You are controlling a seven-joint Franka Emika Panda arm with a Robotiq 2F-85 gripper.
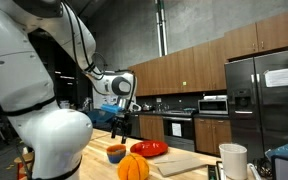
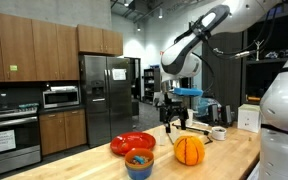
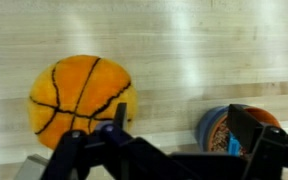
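Observation:
An orange plush basketball (image 1: 134, 167) with black seams rests on the wooden table. Close by stands a blue bowl (image 2: 139, 170) with an orange-brown top, with something blue inside it in the wrist view. My gripper hangs above the table with its fingers wide apart and nothing between them. Beneath it, the ball (image 3: 81, 95) shows at the left of the wrist view, while the bowl (image 3: 212, 130) lies at the right, partly covered by a finger. From the second exterior view, the gripper (image 2: 175, 128) is well above the tabletop.
Behind the bowl lies a red plate (image 1: 149, 148), beside a wooden board (image 1: 178, 164). A white mug or canister (image 1: 233, 160) stands toward the right, near a dark box (image 1: 286, 160). Bare tabletop (image 3: 164, 60) shows between ball and bowl.

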